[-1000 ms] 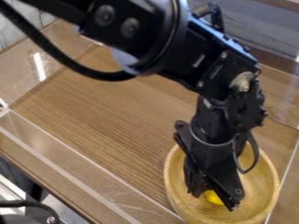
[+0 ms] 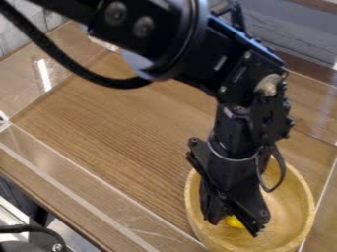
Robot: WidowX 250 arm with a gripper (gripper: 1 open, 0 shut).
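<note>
My gripper (image 2: 227, 212) points down into a pale wooden bowl (image 2: 297, 221) at the lower right of the view. A small yellow object (image 2: 235, 222) lies in the bowl at the fingertips, mostly hidden by them. The fingers look shut; whether anything is between them is hard to see.
The wooden table (image 2: 112, 133) is bare to the left of the bowl. Clear edging strips run along its sides, and a black cable lies past the near left edge. A raised border stands at the back.
The gripper has shifted slightly left within the bowl over the last second. The bowl looks unmoved.
</note>
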